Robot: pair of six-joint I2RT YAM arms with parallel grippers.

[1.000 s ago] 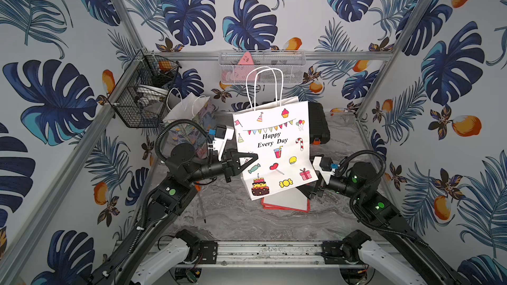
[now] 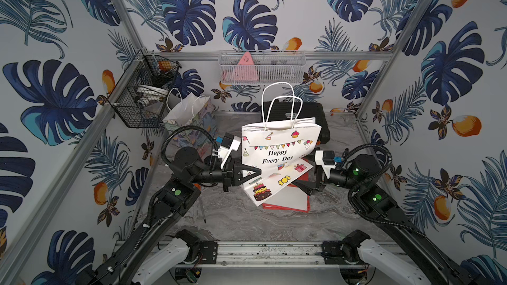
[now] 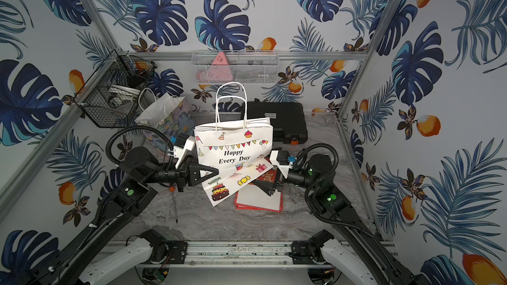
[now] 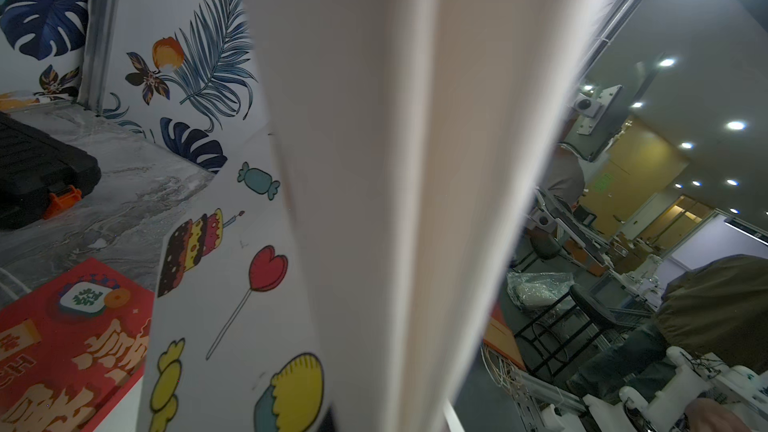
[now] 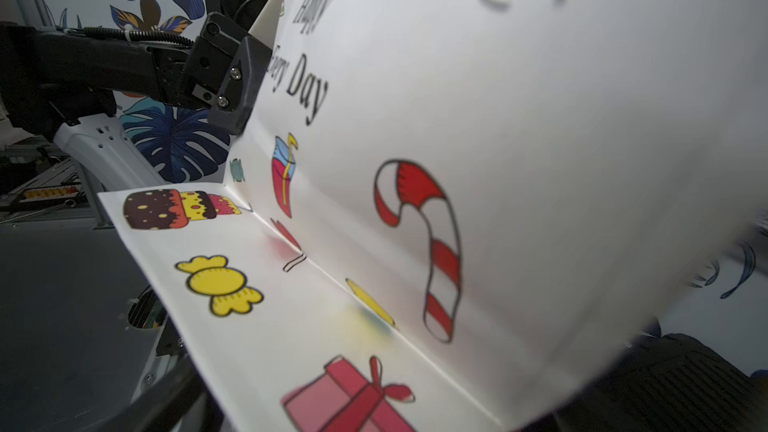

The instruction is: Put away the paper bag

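Observation:
A white paper bag printed with "Happy Every Day" hangs above the table, its two rope handles upward. Its lower part is creased and folds forward as a flap. At the bag's left side my left gripper is shut on the edge; in the left wrist view the bag's side fills the middle and hides the fingers. At the right of the flap stands my right gripper, its fingers apart around the lower right area. The right wrist view shows the crease between flap and front panel.
Red-edged papers lie on the table below the bag. Behind it is a black case. A floral bag with white paper stands at back left, under a black wire basket. A white mesh basket hangs on the back rail.
The bag's lower part has bent from nearly flat into a forward fold, and its top has come lower, to the front and to the right. My right gripper has moved slightly along the lower right corner.

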